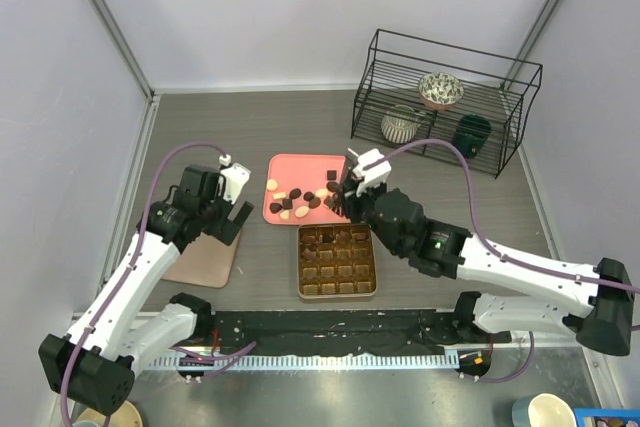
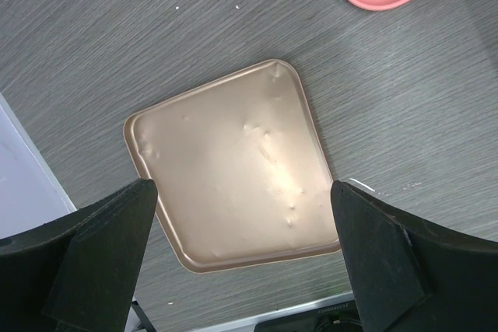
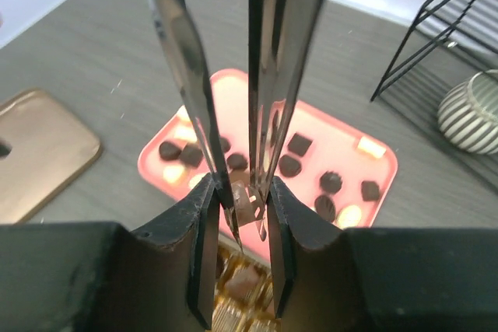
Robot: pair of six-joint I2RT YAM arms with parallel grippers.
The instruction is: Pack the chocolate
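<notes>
Chocolates in dark and pale colours lie spread over a pink tray. In front of it stands a gold box divided into cells, many still bare, with brown chocolates in the back ones. My right gripper is shut on shiny tongs, whose tips point down near the box. A small brownish piece shows between those tips, apparently a chocolate. My left gripper is open and empty over the flat beige lid, apart from the chocolates.
A black wire rack holding a patterned bowl, a striped cup and a dark green cup takes up the back right. Free table lies between the lid and the box, and right of the box.
</notes>
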